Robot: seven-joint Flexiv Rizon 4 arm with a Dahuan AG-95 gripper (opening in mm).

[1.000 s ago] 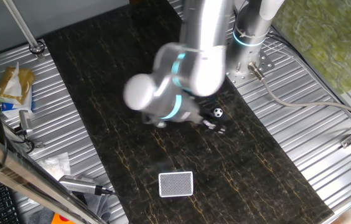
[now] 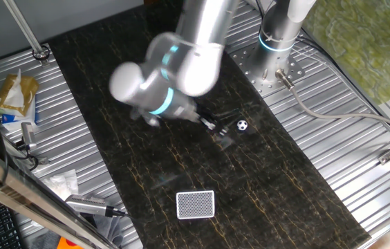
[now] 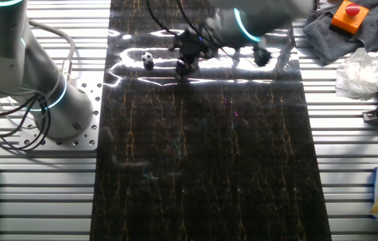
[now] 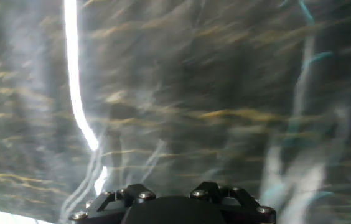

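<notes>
A small black-and-white ball (image 2: pixel 242 125), patterned like a football, lies on the dark marbled table; exterior view 2 shows the same ball (image 3: pixel 147 57) near the table's far end. Just left of it in exterior view 1, and apart from it, hangs my gripper (image 2: pixel 216 128). In the wrist view its two black fingers (image 4: pixel 143 194) stand apart at the bottom edge, with nothing seen between them. A white mesh-patterned basket (image 2: pixel 196 205) rests on the table's lower part in exterior view 1. Neither ball nor basket shows in the wrist view, which is blurred.
The dark tabletop (image 3: pixel 202 187) is mostly bare, with bright reflections near the arm. Outside it, on the slatted metal surface, are a tissue pack (image 2: pixel 16 93), a crumpled white bag (image 3: pixel 359 72) and an orange box with a red button (image 3: pixel 350 15).
The arm has swung left and towards the back in exterior view 1, taking the gripper up and left. Ball and basket have stayed in place.
</notes>
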